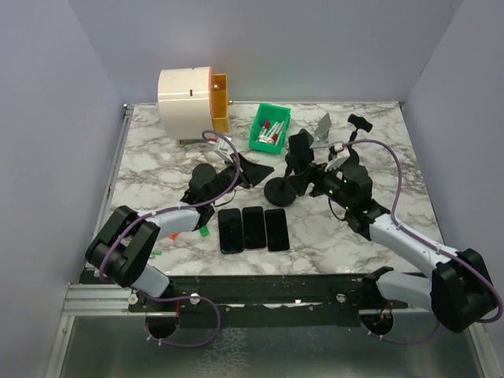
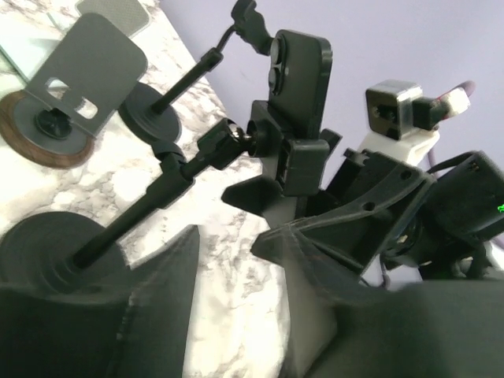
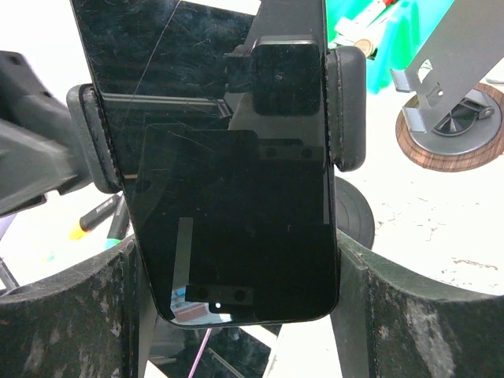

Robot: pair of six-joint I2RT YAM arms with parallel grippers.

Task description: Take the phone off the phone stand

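Observation:
The phone (image 3: 228, 205) stands upright in the stand's clamp (image 3: 346, 110), side pads either side of it; from the left wrist it shows edge-on atop the stand's pole (image 2: 130, 216) and round base (image 1: 279, 192). My right gripper (image 1: 303, 179) is shut on the phone's lower end. My left gripper is left of the stand, apart from it, its fingers blurred and apart with nothing between them.
A second stand (image 1: 358, 124), a metal holder (image 2: 90, 67) and a green tray (image 1: 268, 110) of items stand behind. Several phones (image 1: 253, 227) lie flat at the front. A white drum (image 1: 184, 102) is back left.

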